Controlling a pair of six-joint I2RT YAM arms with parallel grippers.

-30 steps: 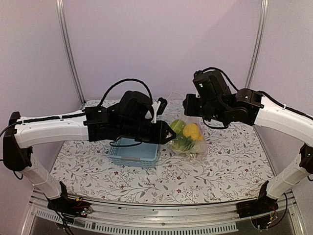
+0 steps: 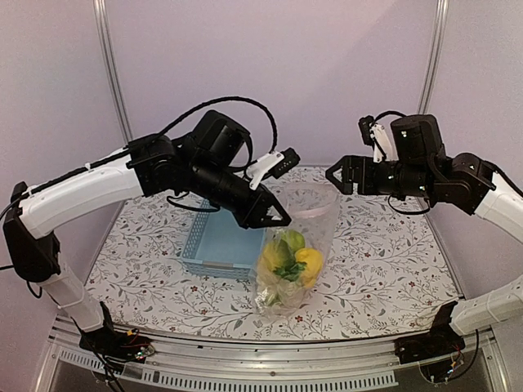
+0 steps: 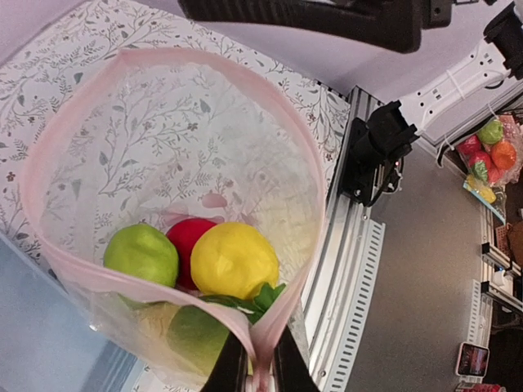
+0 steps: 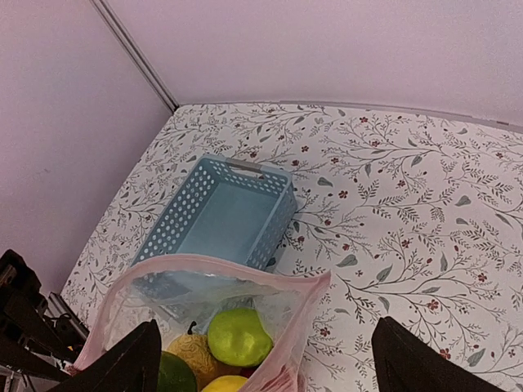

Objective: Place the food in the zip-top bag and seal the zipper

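Observation:
A clear zip top bag point(image 2: 290, 269) with a pink rim hangs from my left gripper, shut on that rim, in front of the blue basket. Inside, the left wrist view shows a green fruit point(image 3: 135, 257), a red one point(image 3: 184, 233), a yellow one point(image 3: 233, 257) and leafy greens point(image 3: 261, 302); the bag's top gapes wide. My right gripper point(image 2: 339, 180) stands open above and right of the bag, and in the right wrist view the rim point(image 4: 306, 290) lies between its spread fingers without their visibly touching it.
An empty blue basket point(image 4: 221, 212) stands on the patterned table point(image 4: 417, 212) behind and left of the bag. The table's right part is clear. Walls border the back and sides.
My left gripper shifted slightly left with the bag, while my right moved rightward, away from it. The bag now hangs nearer the front and further left.

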